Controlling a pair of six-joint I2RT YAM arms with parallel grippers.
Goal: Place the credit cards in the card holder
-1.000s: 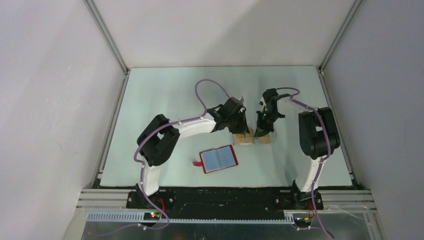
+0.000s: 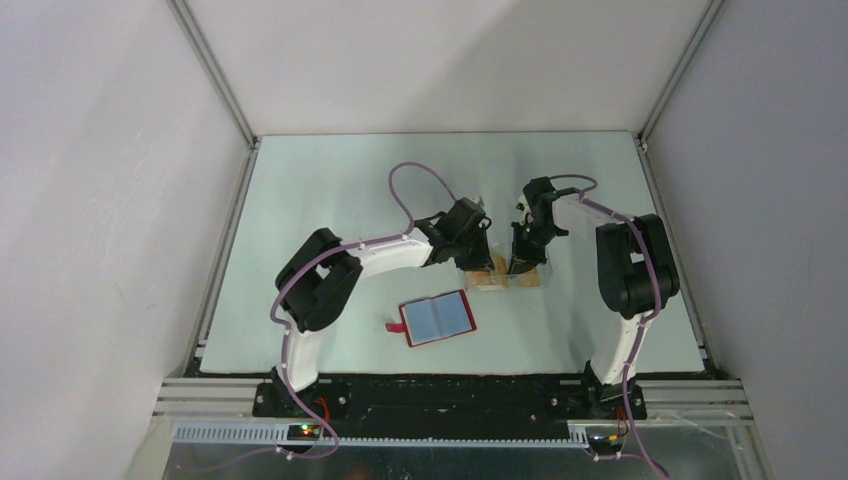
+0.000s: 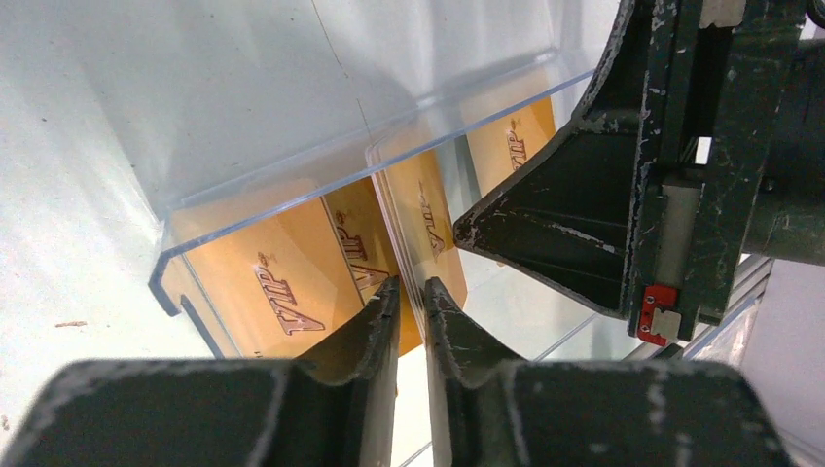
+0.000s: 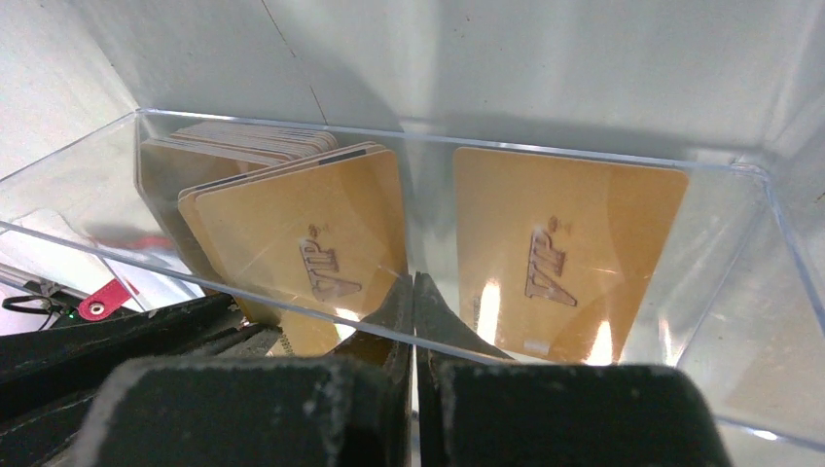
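Note:
Gold VIP cards stand in a clear plastic box (image 2: 500, 282). In the left wrist view, a flat-leaning card (image 3: 282, 272) is at left and a tilted stack of cards (image 3: 428, 219) in the middle. My left gripper is slightly open, its fingertips either side of that stack's near edge. In the right wrist view, my right gripper is shut, nothing showing between its fingers, among the stack (image 4: 302, 233) at left and a lone card (image 4: 564, 253) at right. The card holder (image 2: 437, 318) lies open, with bluish pages and a red border.
A red tab (image 2: 395, 327) sticks out from the holder's left side. Both gripper tips are close together at the box, whose clear rim (image 4: 584, 154) surrounds them. Wide stretches of the white table (image 2: 330, 180) are bare.
My left arm has shifted slightly left, staying at the box. The right arm has hardly moved. The card holder lies in the same place.

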